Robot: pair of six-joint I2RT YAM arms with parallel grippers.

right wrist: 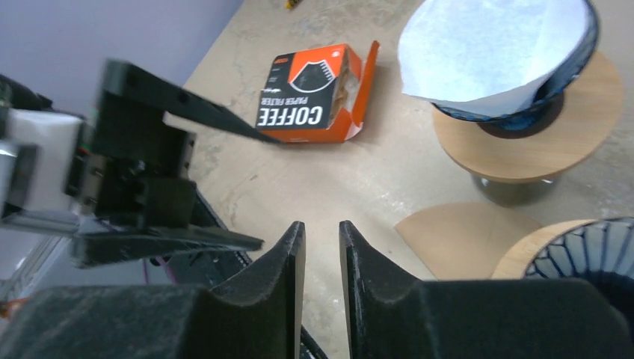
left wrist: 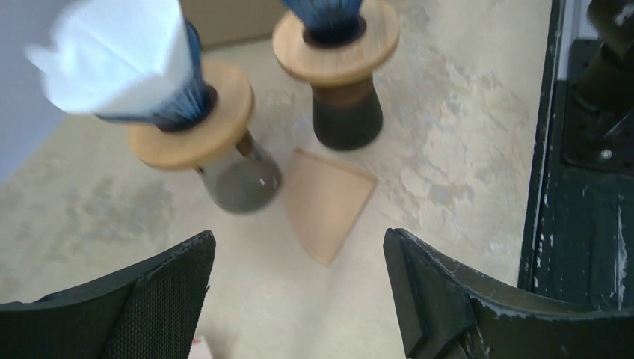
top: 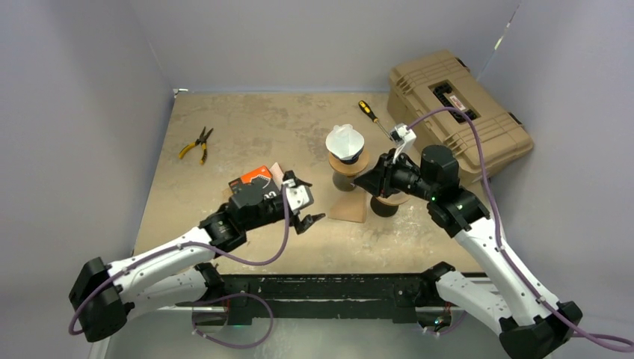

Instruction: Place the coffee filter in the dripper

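A brown paper filter [top: 348, 208] lies flat on the table [left wrist: 463, 209], below two drippers on wooden stands with glass bases. The back dripper [right wrist: 568, 67] holds a white filter [top: 345, 140]; the front dripper [right wrist: 591, 262] is mostly hidden by my right arm in the top view. My left gripper [top: 306, 200] stands open left of the brown filter, empty, as its wrist view shows. My right gripper is above and beside the front dripper, its fingers slightly apart with nothing visible between them.
An orange coffee filter box [right wrist: 305, 93] lies behind my left gripper. Pliers [top: 196, 146] are at the left, a screwdriver [top: 374, 116] at the back, and a tan case [top: 463, 120] at the back right. The front middle of the table is mostly clear.
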